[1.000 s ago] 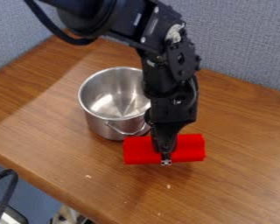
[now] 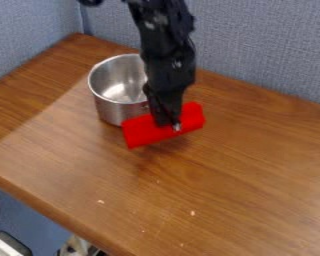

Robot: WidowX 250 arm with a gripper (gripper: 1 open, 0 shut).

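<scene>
My gripper (image 2: pixel 166 118) points down at a red block (image 2: pixel 141 133), its fingertips at the block's top, right of centre; whether they are open or shut on it is unclear. The red block lies crosswise just in front of a steel pot (image 2: pixel 115 82), which stands on the wooden table (image 2: pixel 216 200) left of my arm. My arm hides part of the pot's right side and of the block.
The table is bare to the right and in front. Grey padded walls stand at the back and left. Some equipment (image 2: pixel 9 245) sits below the table edge at the lower left.
My gripper and the red block have moved back and to the left, away from the viewer. The pot appears a little farther back as well.
</scene>
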